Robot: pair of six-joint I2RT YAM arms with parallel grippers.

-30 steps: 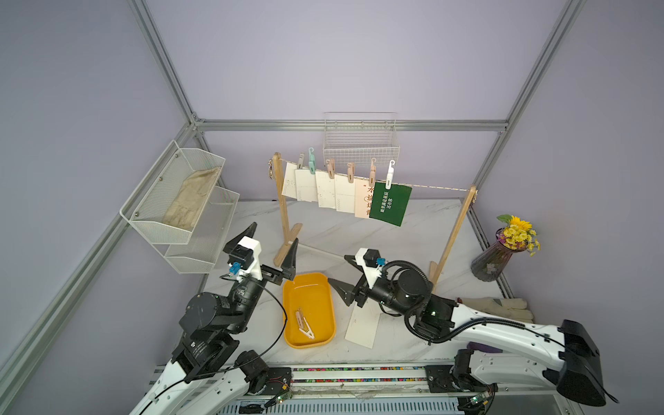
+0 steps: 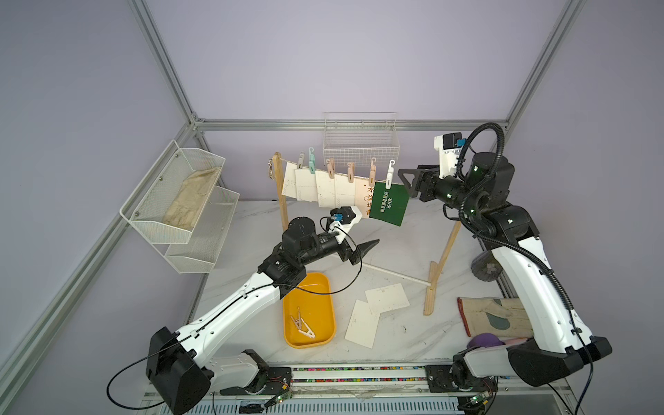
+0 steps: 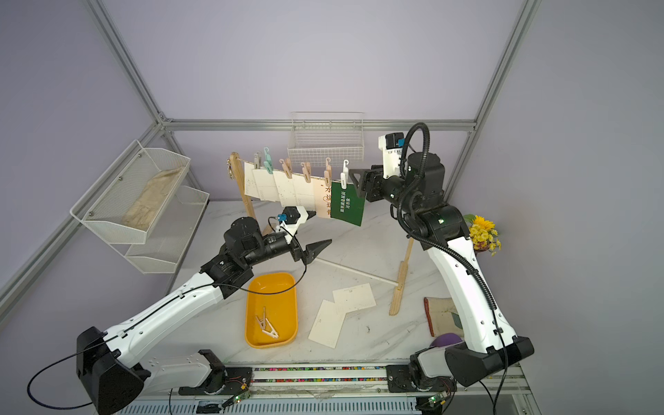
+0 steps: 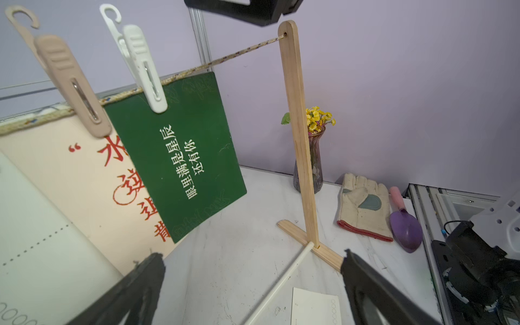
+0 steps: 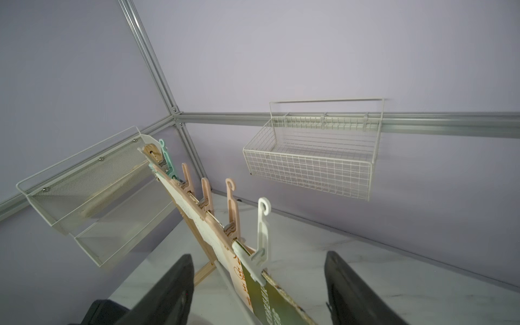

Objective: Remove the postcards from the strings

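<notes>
Several postcards hang by pegs from a string between two wooden posts. Rightmost is a green card with white writing, held by a white peg. Beside it, a cream card with red writing hangs from a beige peg. My right gripper stands open at string height, close to the right side of the white peg; in the right wrist view that peg lies between the fingers, apart from them. My left gripper is open and empty, below and in front of the cards.
Two cards lie on the table beside an orange tray holding loose pegs. A wire basket hangs on the back wall. A glove, trowel and flower vase are at right.
My right gripper has risen from above the table to the string, near the white peg. My left gripper has moved right, from left of the tray to below the cards.
</notes>
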